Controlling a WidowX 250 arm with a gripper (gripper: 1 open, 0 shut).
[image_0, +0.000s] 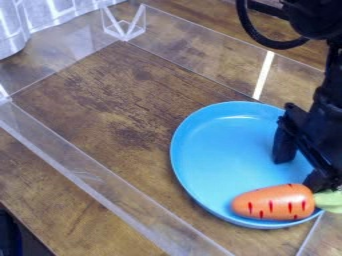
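Observation:
A toy carrot (274, 202), orange with red marks and a pale green top, lies in the lower right part of a round blue plate (207, 150). My black gripper (297, 160) reaches down over the plate's right side, its fingertips low by the plate's surface, just above the carrot's green end. The gap between the fingers is hard to make out, and the carrot's body is outside them.
Wooden floor or board (107, 110) with clear plastic strips along the left and back. A white curtain-like object (11, 25) is at the top left. The wood left of the plate is clear.

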